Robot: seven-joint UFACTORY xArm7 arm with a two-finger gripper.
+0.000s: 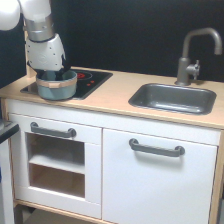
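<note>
A grey-blue pot [57,90] sits at the left end of the wooden counter, over the black stove top [92,83]. From above, my white arm comes down at the upper left. The dark fingers of my gripper [52,75] are at the pot's rim and partly inside its mouth. Their tips are hidden or too small to make out, so whether they are apart or pressed on the rim does not show. What lies inside the pot cannot be seen.
To the right a metal sink [173,98] is set into the counter, with a grey faucet [187,68] behind it. Bare counter [118,93] lies between stove and sink. Below are a windowed oven door [57,162] and a white cabinet door [155,185].
</note>
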